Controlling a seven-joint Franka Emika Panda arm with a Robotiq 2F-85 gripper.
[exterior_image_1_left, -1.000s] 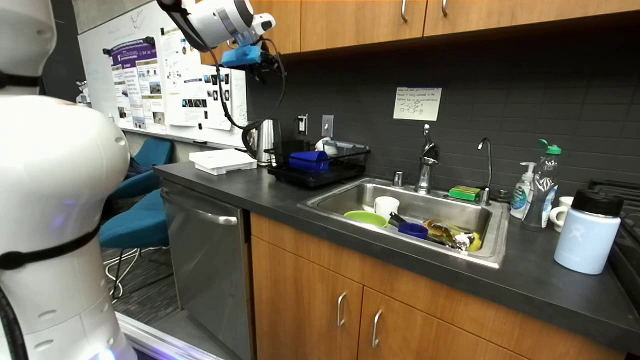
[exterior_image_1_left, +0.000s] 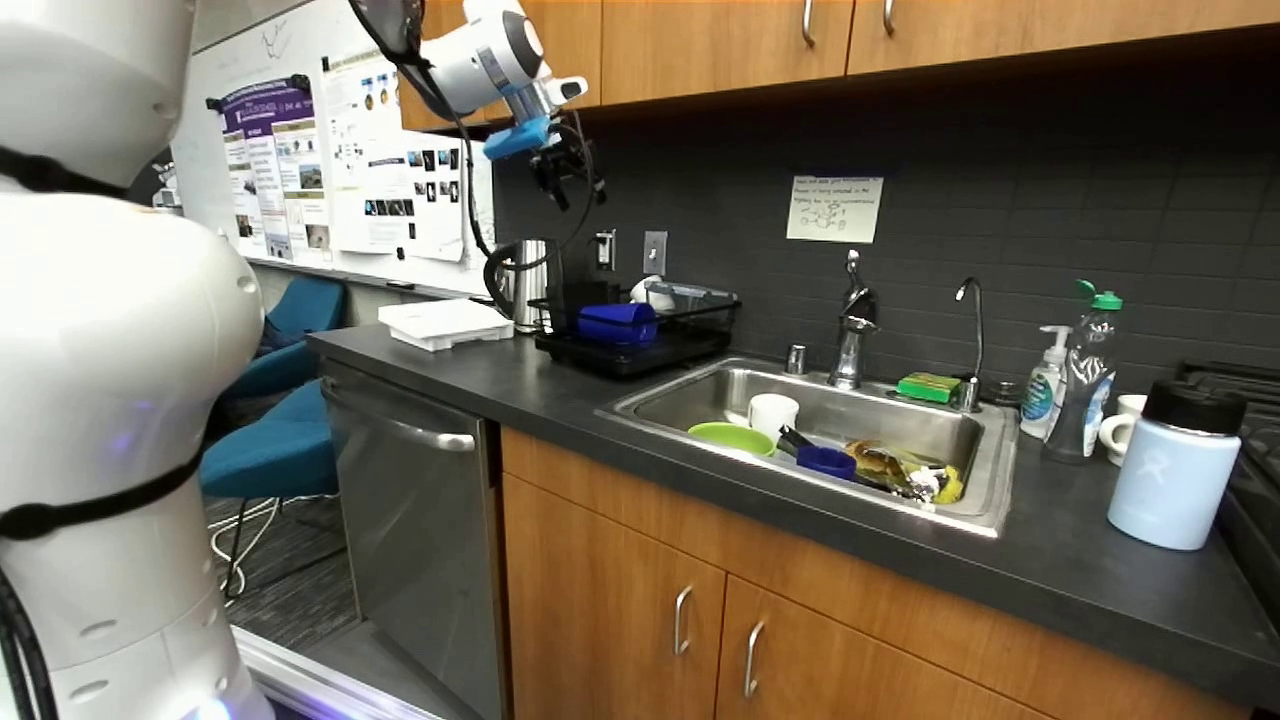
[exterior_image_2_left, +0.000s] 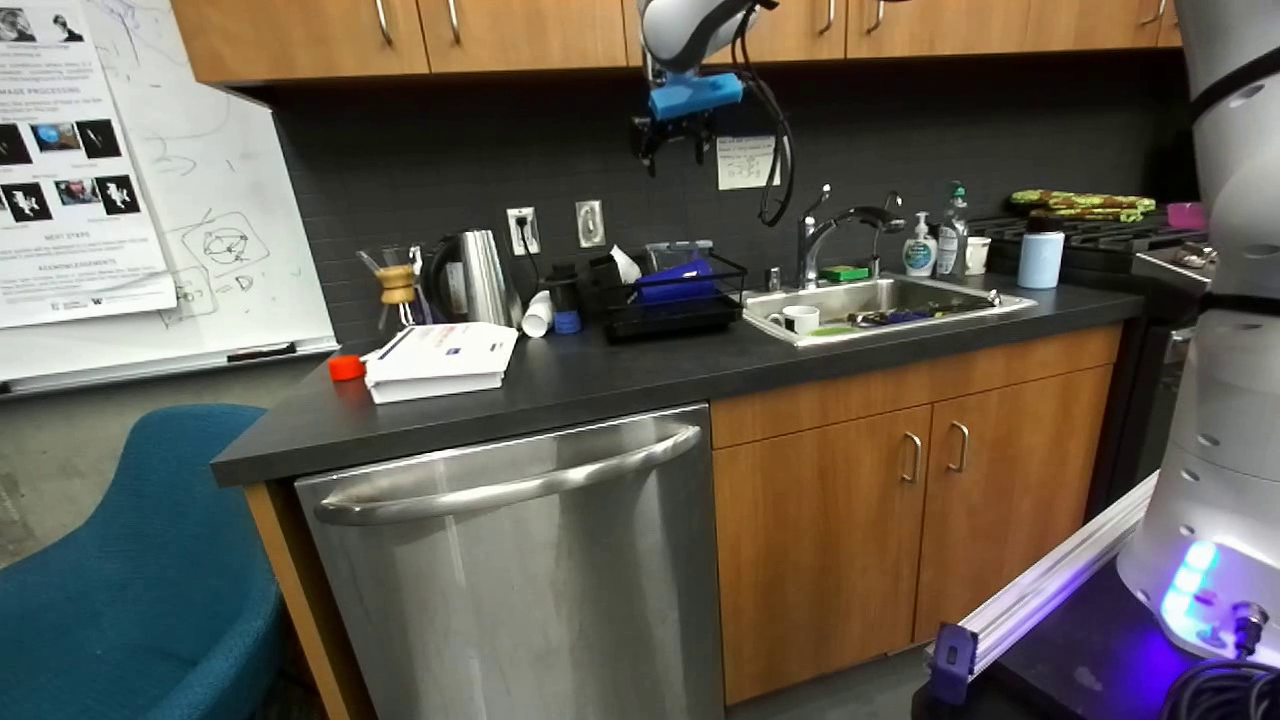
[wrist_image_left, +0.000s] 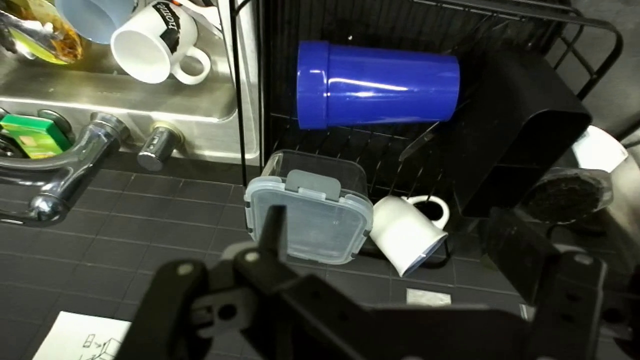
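High above the counter, near the dish rack, my gripper (exterior_image_2_left: 675, 161) points downward and stands open. In the wrist view its fingers (wrist_image_left: 274, 234) are wide apart, with no object held between them. Below is the black dish rack (wrist_image_left: 612, 36), holding a blue cup (wrist_image_left: 384, 84) on its side, a clear container (wrist_image_left: 309, 219) with a grey-edged lid, a tilted white mug (wrist_image_left: 405, 231) and a black box-shaped holder (wrist_image_left: 510, 126). All of these lie well below the fingers.
Beside the rack, the sink (exterior_image_1_left: 996, 480) holds a white mug (exterior_image_1_left: 773, 413), a green bowl (exterior_image_1_left: 732, 438) and other dishes. A faucet (exterior_image_1_left: 849, 336) rises behind it. Upper cabinets (exterior_image_2_left: 528, 36) hang close to the arm. A kettle (exterior_image_2_left: 480, 276) and white boxes (exterior_image_2_left: 438, 360) stand left of the rack.
The arm has swung to the right and slightly toward the wall in exterior view 1, and the gripper now hangs lower. Rack and sink contents look unmoved.
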